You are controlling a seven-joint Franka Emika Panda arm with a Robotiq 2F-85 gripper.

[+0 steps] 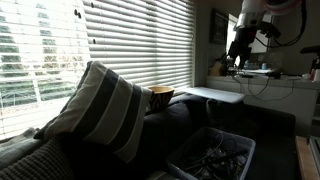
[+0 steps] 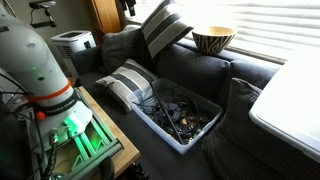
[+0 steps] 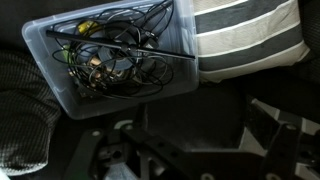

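Observation:
My gripper (image 1: pixel 238 62) hangs high at the right in exterior view 1, well above the sofa. In the wrist view its dark fingers stand apart along the bottom, and the open gripper has nothing visible between them. A clear plastic bin (image 2: pixel 152 126) sits on the dark sofa, filled with a tangle of black cables (image 3: pixel 118 62) and a long dark rod (image 3: pixel 150 49). The bin lies away from the fingers, towards the top of the wrist view.
Striped cushions (image 1: pixel 105 110) (image 2: pixel 128 84) lean and lie on the sofa beside the bin. A patterned bowl (image 2: pixel 213 39) stands on the backrest by the blinds. The white board (image 2: pixel 292 108) lies at the right. Dark sofa seat around the bin is mostly bare.

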